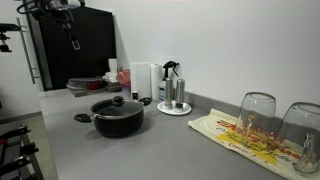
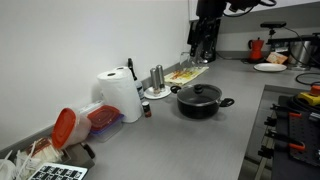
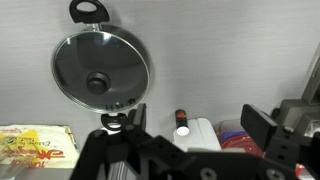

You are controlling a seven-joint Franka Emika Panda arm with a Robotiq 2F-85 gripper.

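Note:
A black pot with a dark glass lid and two side handles stands on the grey counter. In the wrist view the lid's round knob shows on the left. My gripper is open high above the counter, its fingers spread wide at the bottom of that view, with nothing held between them. In exterior view 2 the gripper hangs above the pot, well clear of it. It is at the upper left in exterior view 1, far from the lid.
Behind the pot, a white plate bears two metal shakers. A paper towel roll stands by the wall. Two upturned glass jars rest on a printed cloth. The counter in front of the pot is bare.

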